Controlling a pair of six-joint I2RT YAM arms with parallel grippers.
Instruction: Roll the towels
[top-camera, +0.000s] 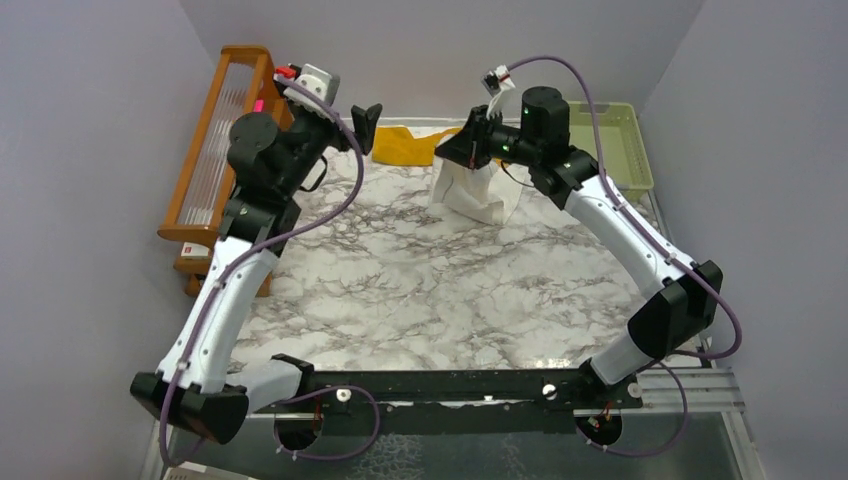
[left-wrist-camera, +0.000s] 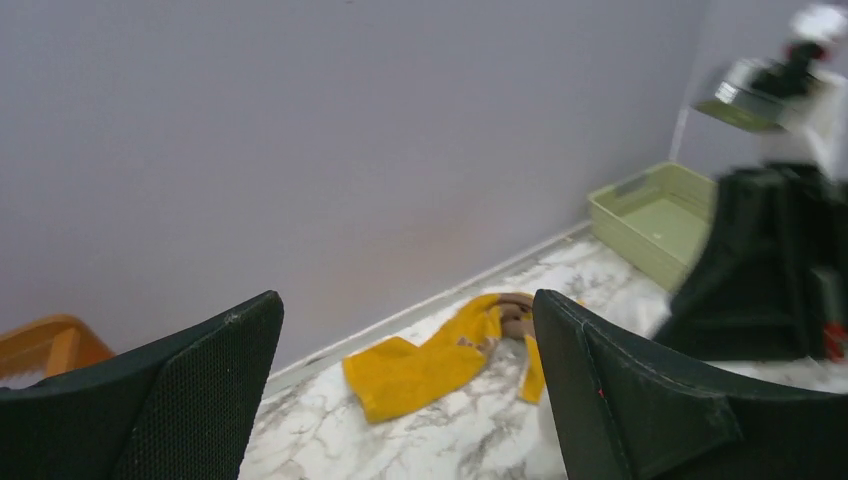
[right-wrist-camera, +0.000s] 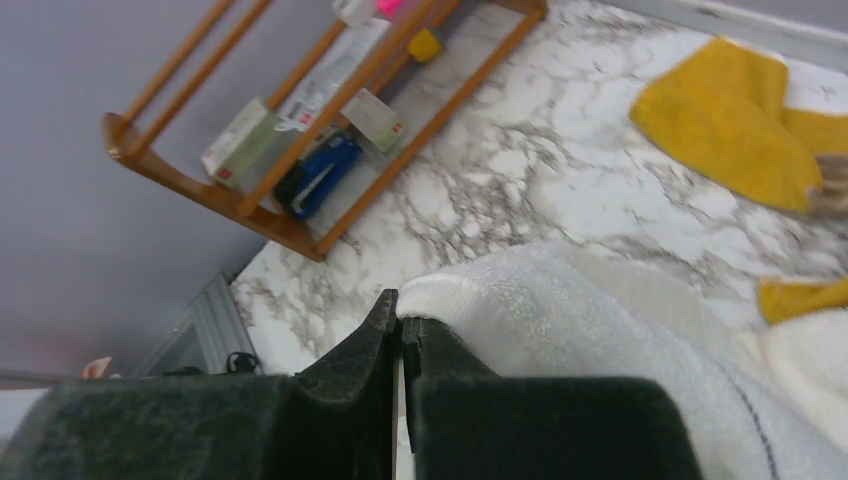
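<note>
A white towel (top-camera: 465, 192) hangs, raised, from my right gripper (top-camera: 443, 152), which is shut on its edge. In the right wrist view the cloth (right-wrist-camera: 570, 315) comes out from between the fingertips and drapes down to the right, its lower part out of frame. My left gripper is open and empty, high up at the left, level with the rear of the table. A yellow towel (left-wrist-camera: 425, 375) with a brown-grey part lies flat and loosely bunched along the back edge. The arm and the white towel partly cover it from above.
At the left side stands a wooden rack (top-camera: 188, 165) with boxes inside, close to my left arm. A green basket (top-camera: 628, 150) sits at the back right. The marble tabletop (top-camera: 440, 300) is bare in the middle and front.
</note>
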